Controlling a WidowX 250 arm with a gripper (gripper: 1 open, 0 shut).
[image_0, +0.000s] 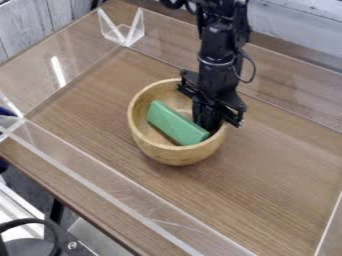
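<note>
A beige round bowl (154, 150) stands on the wooden table with a long green block (177, 125) lying inside it, slanting from back left to front right. The black gripper (211, 118) reaches down over the bowl's right side, its tips at the block's right end. It looks shut; whether anything is between its fingers is hidden by its body and the bowl.
A clear V-shaped holder (123, 30) sits at the back left. Black cables (34, 240) lie at the lower left corner beyond the table's edge. The table's right and front areas are clear.
</note>
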